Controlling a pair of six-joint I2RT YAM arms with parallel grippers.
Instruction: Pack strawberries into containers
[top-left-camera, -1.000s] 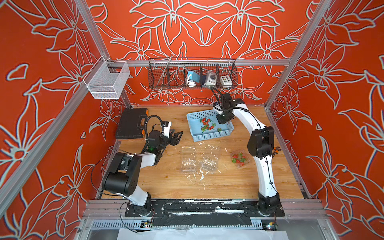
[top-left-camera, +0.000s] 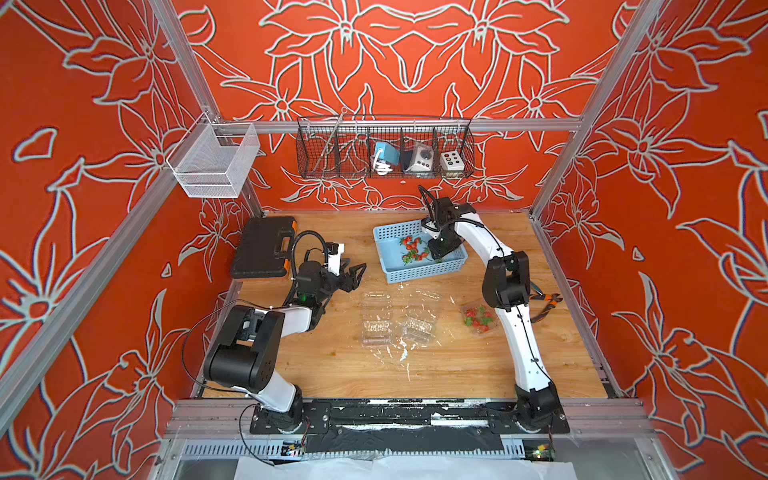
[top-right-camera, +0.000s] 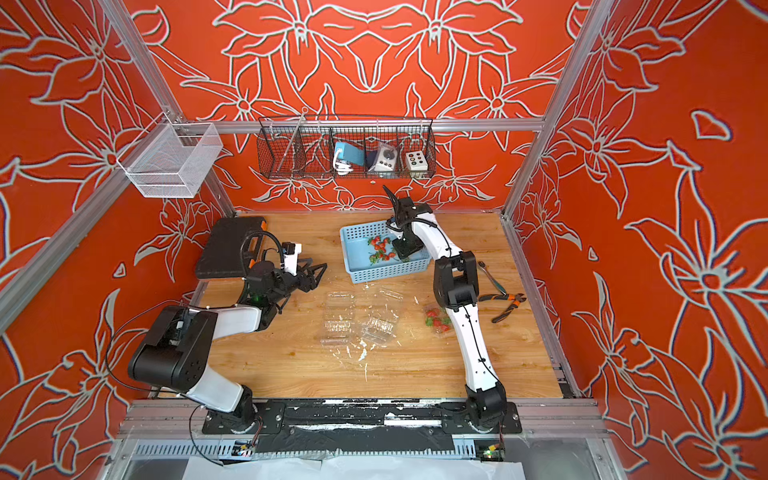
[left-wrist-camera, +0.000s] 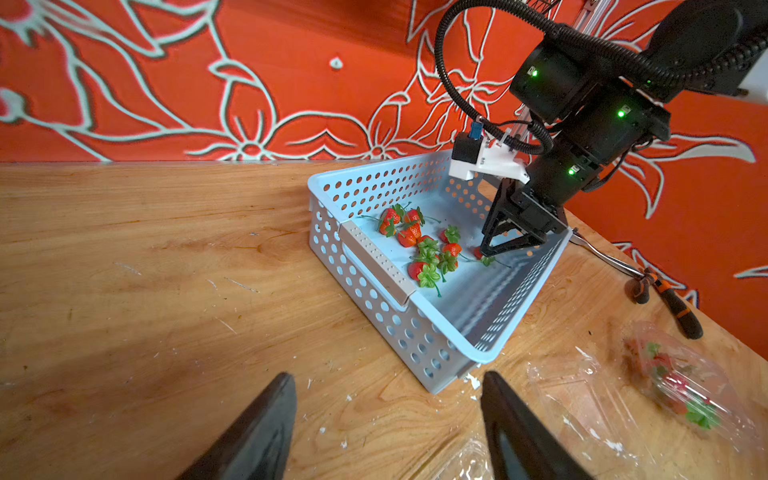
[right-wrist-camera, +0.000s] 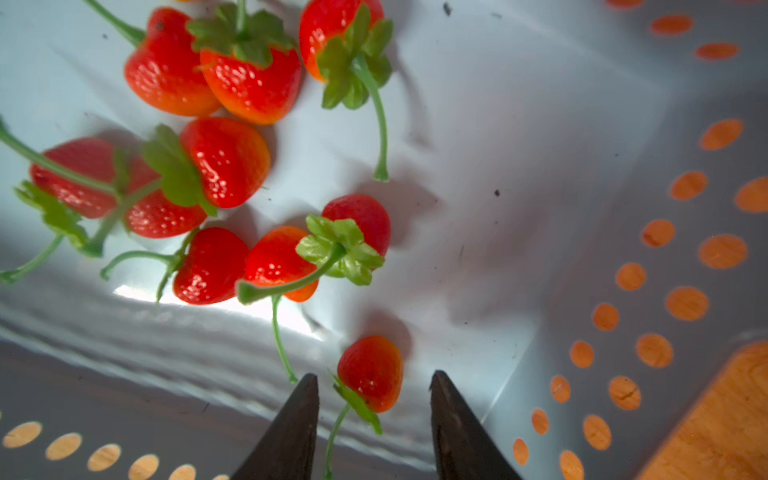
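Several red strawberries with green stems lie loose in the light blue basket (left-wrist-camera: 376, 304). My right gripper is open inside the basket; a lone strawberry (right-wrist-camera: 372, 369) near the basket wall shows between its fingertips, not gripped. More strawberries (right-wrist-camera: 228, 160) lie beyond, up and left in the right wrist view. Over the table left of the basket, my left gripper stands open with nothing between its fingers. Two clear plastic containers, one on the left (top-left-camera: 377, 318) and one on the right (top-left-camera: 420, 321), lie on the table before the basket. A clear pack holding strawberries (top-left-camera: 478, 317) is to their right.
Pliers with orange handles (top-right-camera: 505, 302) lie at the right of the table. A black case (top-left-camera: 264, 246) sits at the back left. Bare wood (left-wrist-camera: 152, 296) lies left of the basket.
My right arm has shifted left, and its gripper is lower and further left inside the basket. The left arm looks unmoved.
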